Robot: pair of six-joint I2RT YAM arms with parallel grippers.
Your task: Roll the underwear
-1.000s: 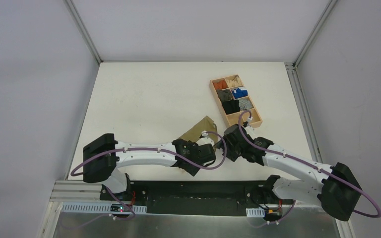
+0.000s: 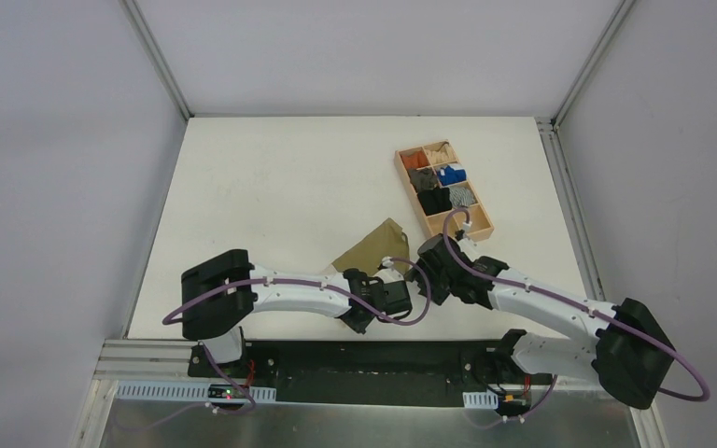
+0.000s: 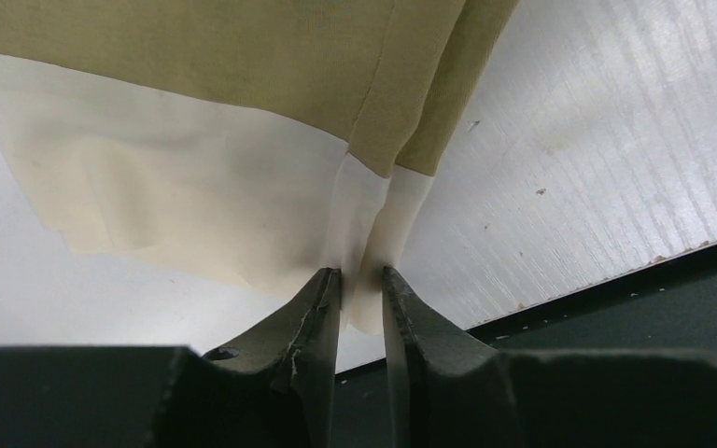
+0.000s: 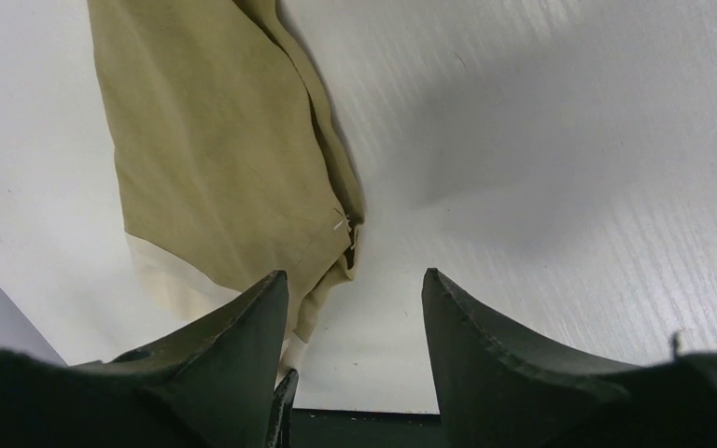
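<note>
The underwear (image 2: 370, 245) lies folded at the table's front, olive with a cream band. In the left wrist view its cream part (image 3: 196, 196) reaches down to my left gripper, whose fingertips are close together on the folded edge strip, part open; whether they grip it is unclear. My right gripper stands open above the table, just beside the olive cloth (image 4: 224, 159), with its creased edge between and beyond the fingertips. In the top view both grippers are mostly hidden by their wrist housings.
A wooden divided box (image 2: 476, 220) with rolled garments in several compartments stands behind my right arm. The table (image 2: 271, 177) is clear at the back left. Its dark front edge (image 3: 672, 289) runs close by the left gripper.
My left arm has moved to the right along the front of the underwear. My right arm has shifted only slightly.
</note>
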